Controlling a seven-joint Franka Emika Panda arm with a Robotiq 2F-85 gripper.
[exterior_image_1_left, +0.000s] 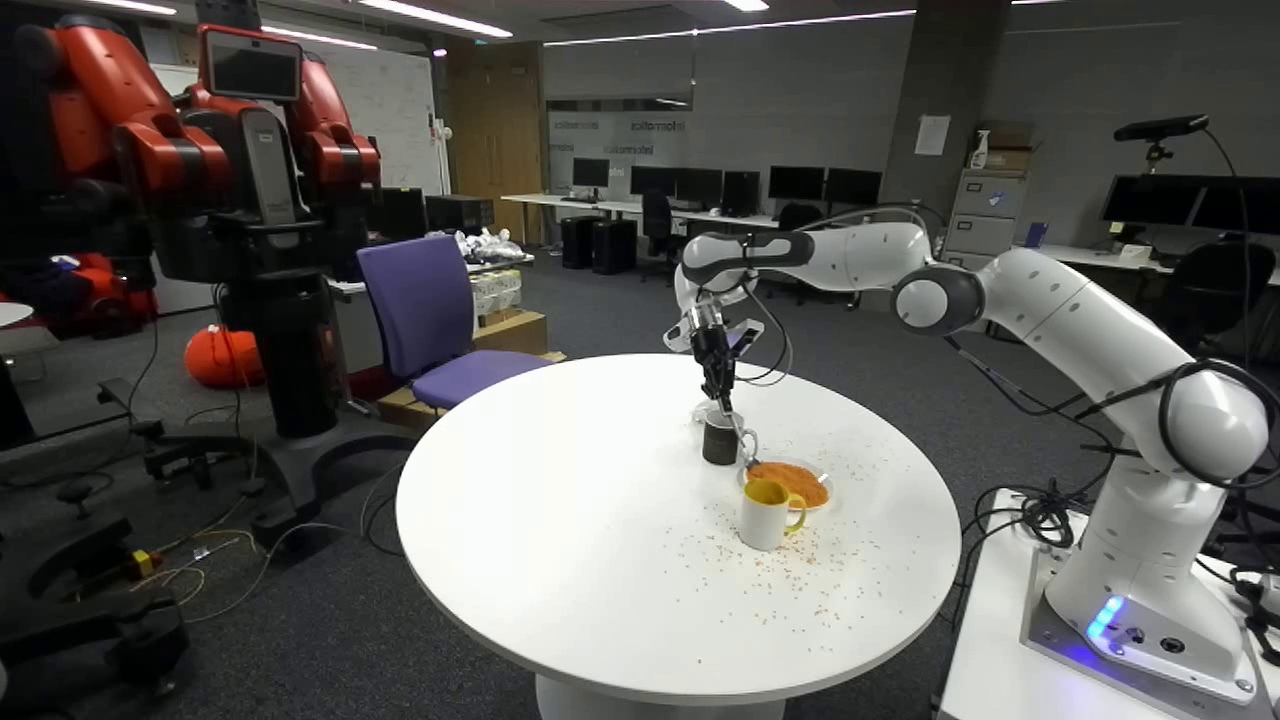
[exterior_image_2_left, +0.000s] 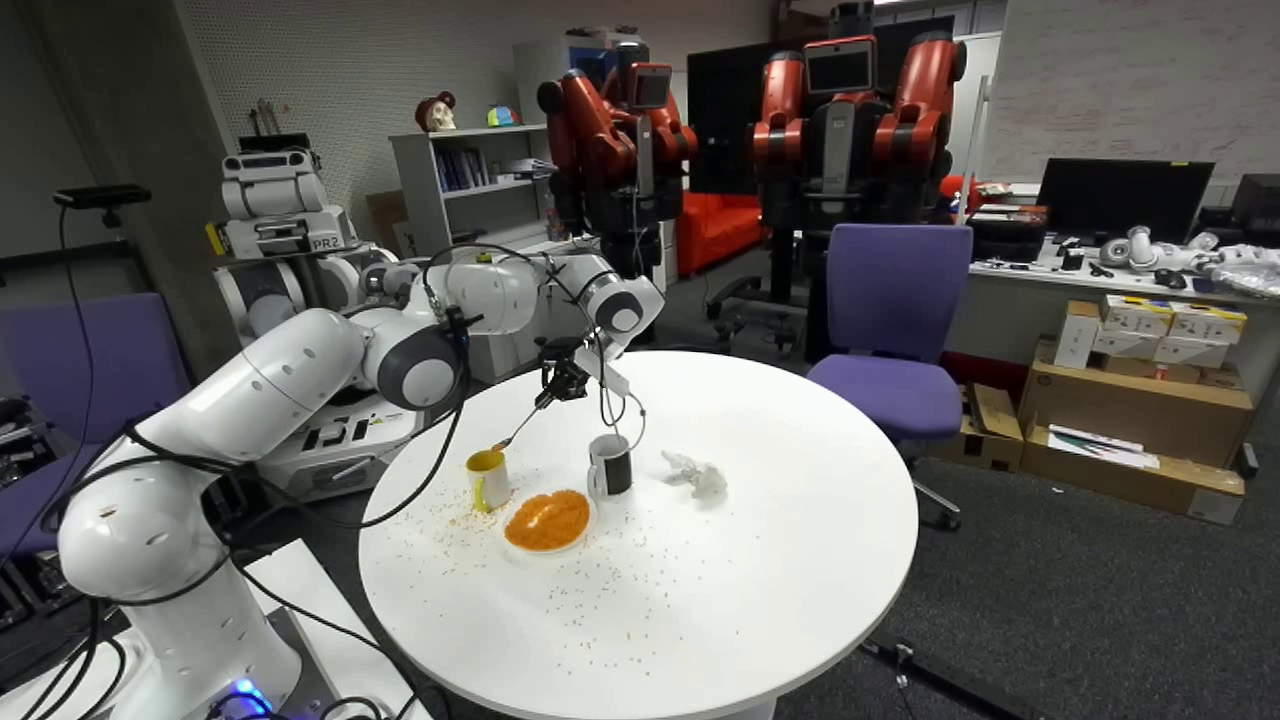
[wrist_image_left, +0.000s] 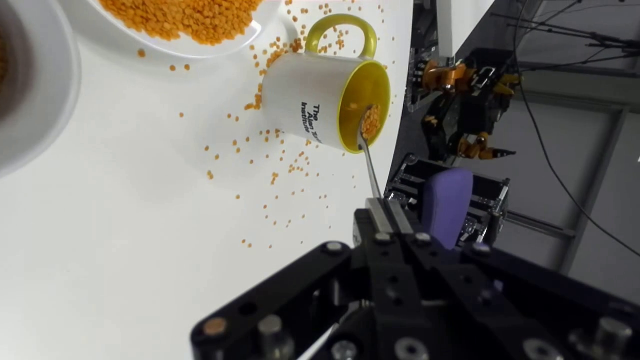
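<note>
My gripper is shut on the thin handle of a metal spoon (wrist_image_left: 373, 174). Orange lentils (wrist_image_left: 371, 120) lie in the spoon's bowl, which overlaps the opening of a white mug with a yellow inside and yellow handle (wrist_image_left: 300, 96) in the wrist view. From the side, the spoon (exterior_image_2_left: 519, 426) slants down from the gripper (exterior_image_2_left: 546, 398) to just above the rim of that mug (exterior_image_2_left: 488, 482). Upright on the table, the mug (exterior_image_1_left: 762, 523) stands beside a white plate heaped with orange lentils (exterior_image_1_left: 786, 480). How much the mug contains is hidden.
A dark mug with a white inside (exterior_image_2_left: 611, 466) stands close to the plate, under the arm. Crumpled clear plastic (exterior_image_2_left: 696, 476) lies beyond it. Loose lentils are scattered around the yellow-handled mug. Much of the white table (exterior_image_1_left: 540, 504) is bare.
</note>
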